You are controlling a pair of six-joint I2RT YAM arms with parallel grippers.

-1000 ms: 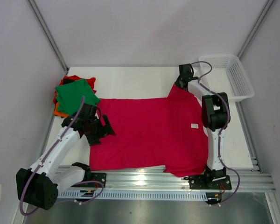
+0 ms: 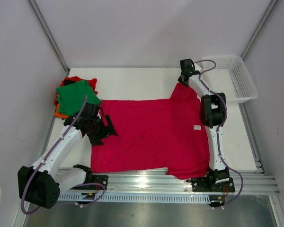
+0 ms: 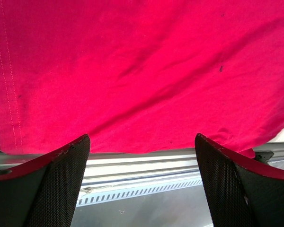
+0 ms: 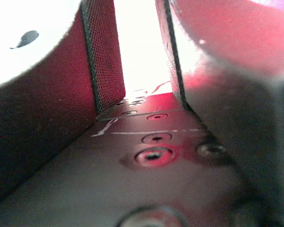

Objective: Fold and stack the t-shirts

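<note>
A red t-shirt [image 2: 146,135] lies spread over most of the table, one sleeve pointing toward the back right. My left gripper [image 2: 114,126] is open above its left part; in the left wrist view both fingers stand wide apart over the red cloth [image 3: 146,85] with nothing between them. At the far sleeve's end is my right gripper [image 2: 182,80], pointing toward the back. Its textured pads [image 4: 104,52] stand apart in the right wrist view, with bright background showing between them and no cloth visible there. The arm partly covers that sleeve.
Folded shirts, green on top [image 2: 75,97] with red and orange below, are stacked at the back left. An empty white basket [image 2: 248,94] stands at the back right, close to my right arm. Bare table [image 2: 128,82] shows along the back.
My right gripper has shifted slightly toward the back, and its forearm has swung a little left. The right edge of the shirt has not moved. My left arm is almost unmoved.
</note>
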